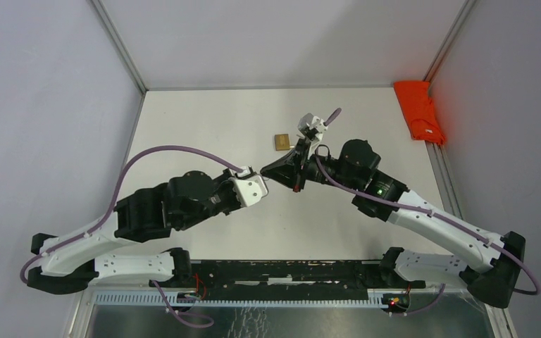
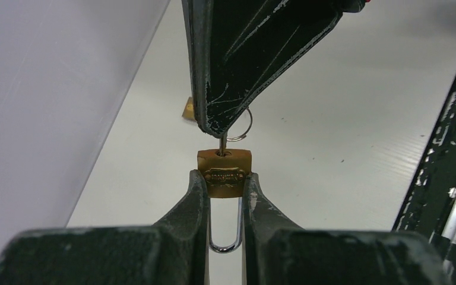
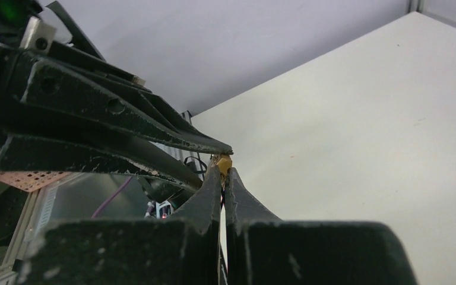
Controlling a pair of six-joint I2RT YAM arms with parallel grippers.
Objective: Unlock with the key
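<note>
In the left wrist view my left gripper is shut on a brass padlock (image 2: 224, 166), its steel shackle hanging below between the fingers. A key (image 2: 222, 144) with a ring (image 2: 249, 127) stands upright in the lock's keyway, and my right gripper's fingertip (image 2: 217, 119) is just above it, over the key's head. In the right wrist view my right gripper is shut at the small brass piece, which the left gripper's dark fingers partly surround; the key itself is hidden there. From above, both grippers meet near the table's centre.
A second brass padlock (image 1: 282, 141) lies on the white table (image 1: 204, 127) behind the grippers. A folded orange cloth (image 1: 419, 113) lies at the back right. Walls enclose the back and sides; the table around the arms is clear.
</note>
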